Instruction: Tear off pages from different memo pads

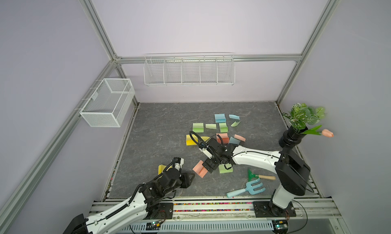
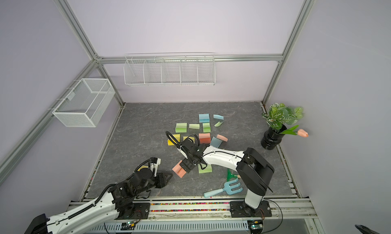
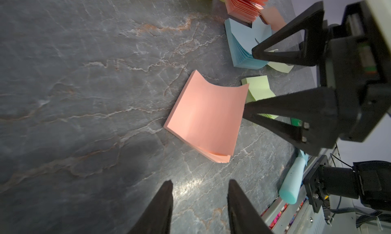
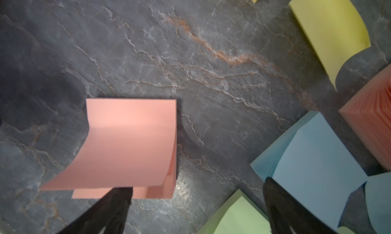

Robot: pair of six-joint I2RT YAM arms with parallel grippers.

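Note:
A pink memo pad lies between the two arms, its top sheet curling up off the sheets below. My right gripper is open above it; in the right wrist view, one finger reaches the lifted edge of that sheet, and whether they touch I cannot tell. On the pad's near left side my left gripper stands part open, apart from the pad, with bare table between its fingers. Right of the pink pad sit a blue pad and a pale green pad, both with raised sheets.
Other pads and loose sheets, including a green pad and a blue pad, lie toward the back. A blue garden fork and green-headed tool lie near the front right. The table's left side is largely clear.

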